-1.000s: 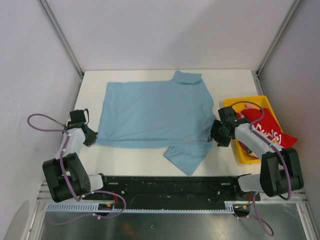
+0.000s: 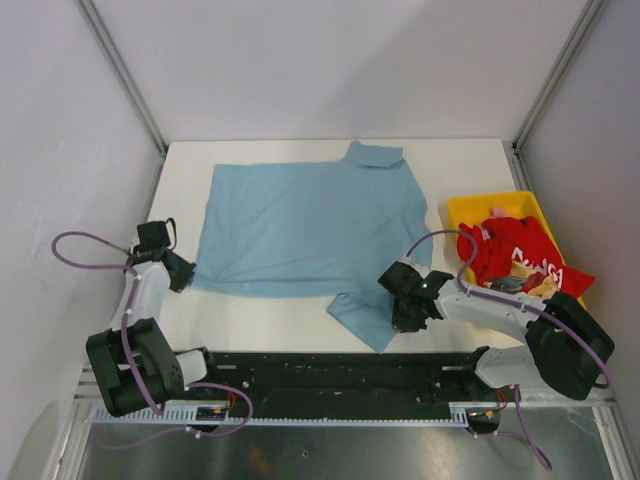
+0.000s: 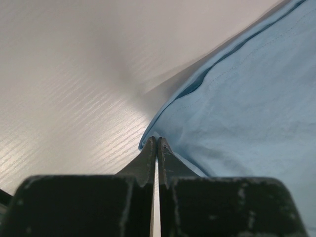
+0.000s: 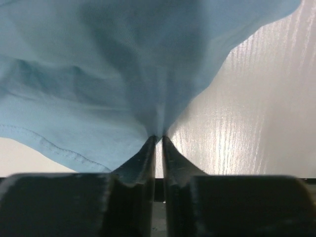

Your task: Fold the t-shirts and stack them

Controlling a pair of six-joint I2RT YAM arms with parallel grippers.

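Observation:
A light blue T-shirt [image 2: 300, 220] lies spread on the white table, with its sleeves at back right and front right. My left gripper is shut at the shirt's front left corner, where a bit of fabric edge meets its fingertips; whether cloth is between them is hard to see. My right gripper is over the front sleeve [image 4: 74, 138], fingertips slightly apart at the fabric's edge beside bare table.
A yellow bin [image 2: 465, 214] holding red cloth [image 2: 510, 245] and other items stands at the right. Bare table [image 2: 260, 330] shows along the front and left.
My right arm has swung from the shirt's right edge, beside the bin, down and left onto the front sleeve. The left arm and the shirt are almost unchanged.

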